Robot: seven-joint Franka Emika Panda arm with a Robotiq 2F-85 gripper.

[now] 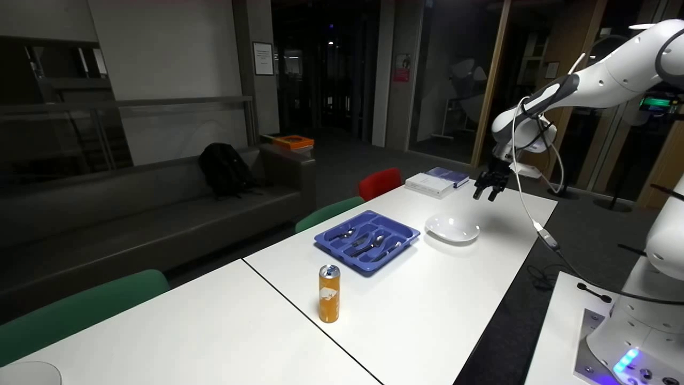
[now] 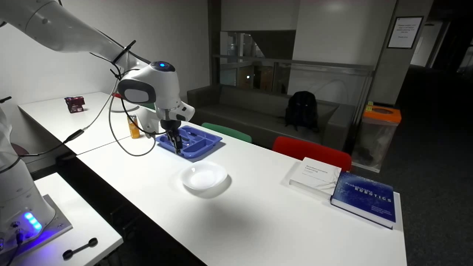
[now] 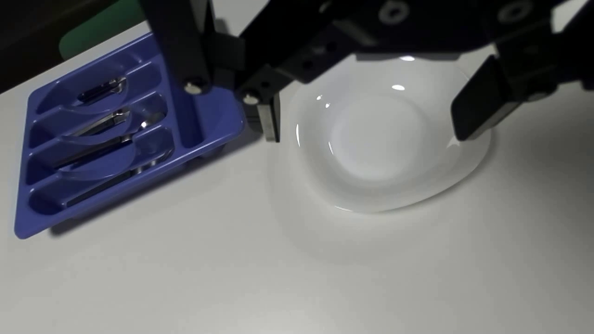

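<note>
My gripper is open and empty, held in the air over the far part of the table. In the wrist view its two fingers (image 3: 481, 103) stand wide apart, overlapping the view of a white bowl (image 3: 384, 189). That bowl rests on the tabletop and looks empty. Beside it lies a blue cutlery tray (image 3: 214, 136) with several pieces of dark-handled cutlery (image 3: 106, 150) in its compartments. An orange can (image 1: 329, 295) stands upright on the table, on the tray's other side from the bowl.
A white book (image 2: 315, 173) and a blue book (image 2: 364, 193) lie at one end of the table. Green and red chairs (image 2: 310, 149) line the sofa side. A dark red object (image 2: 74, 104) sits at the other end. Much of the white tabletop (image 2: 266, 226) is bare.
</note>
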